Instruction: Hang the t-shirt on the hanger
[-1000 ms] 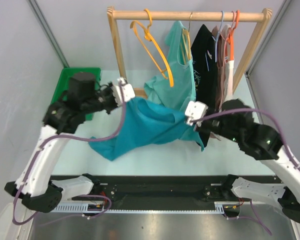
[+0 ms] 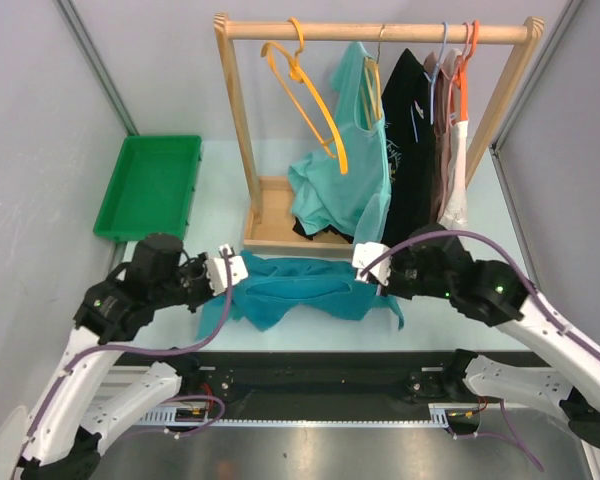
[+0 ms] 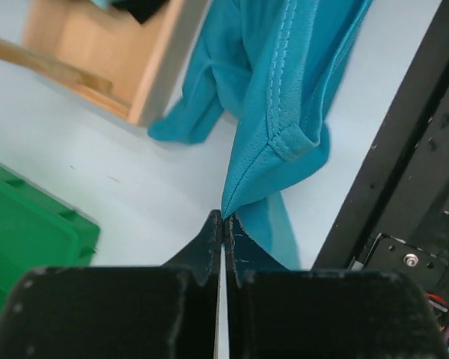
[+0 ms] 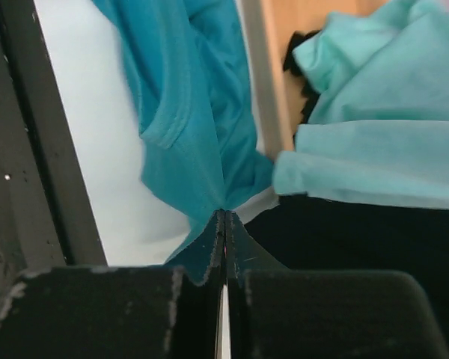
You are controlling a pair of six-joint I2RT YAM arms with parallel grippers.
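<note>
A teal t-shirt [image 2: 300, 290] lies bunched along the front of the white table, below the rack's wooden base. My left gripper is shut on an edge of it at the left end. My right gripper is shut on the shirt at the right end. An empty orange hanger [image 2: 335, 130] hangs from the rack's top bar [image 2: 340, 30], above and behind the shirt.
A light teal shirt [image 2: 330, 190], a black one [image 2: 408, 150] and paler garments hang to the right on the rack. A green tray [image 2: 150, 185] stands at the left. Bare table shows at both front corners.
About a second ago both grippers held the shirt raised. Now they are lower and farther apart, and the shirt is bunched down on the table.
</note>
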